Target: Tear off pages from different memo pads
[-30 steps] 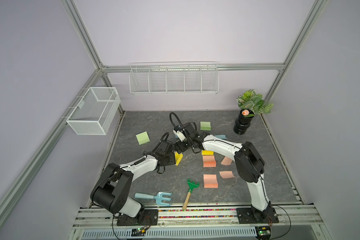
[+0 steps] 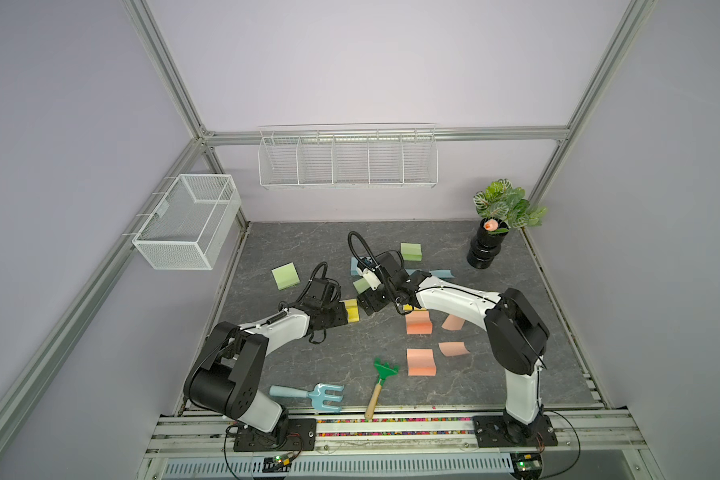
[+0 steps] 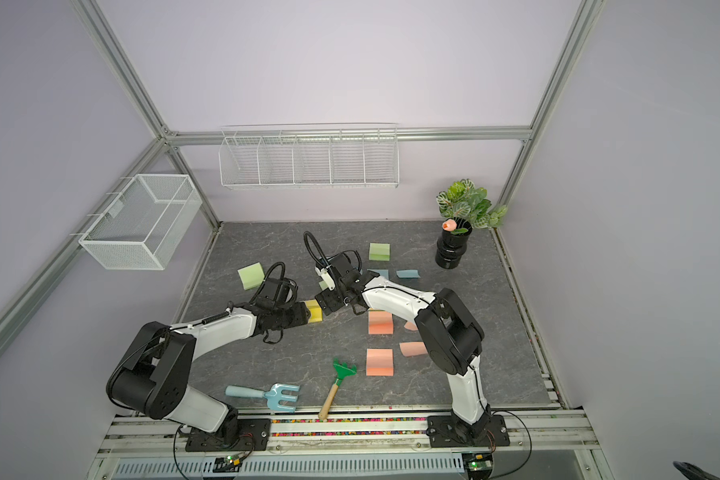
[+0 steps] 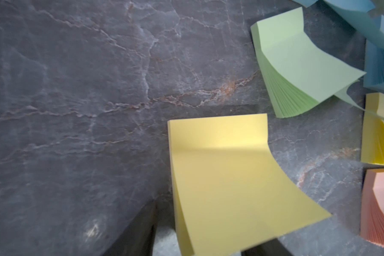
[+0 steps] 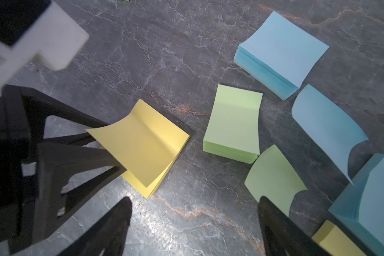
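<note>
A yellow memo pad with its top page curled up lies under my left gripper; in the right wrist view its fingers reach under the curled page at the pad's near side, and how far they are closed is unclear. My right gripper is open above the table, nothing between its fingers, beside that pad. A green pad (image 5: 232,119) with a loose green page (image 5: 273,175), a blue pad (image 5: 281,51) and a loose blue page (image 5: 324,123) lie nearby.
Pink pads (image 2: 421,361) and loose pink pages (image 2: 453,348) lie at the right. A blue fork (image 2: 326,397) and green rake (image 2: 385,369) lie at the front. A potted plant (image 2: 483,240) stands at the back right; white baskets hang on the walls.
My left gripper has moved slightly left, with the yellow pad appearing shifted and turned. My right arm has moved right, away from the left gripper.
</note>
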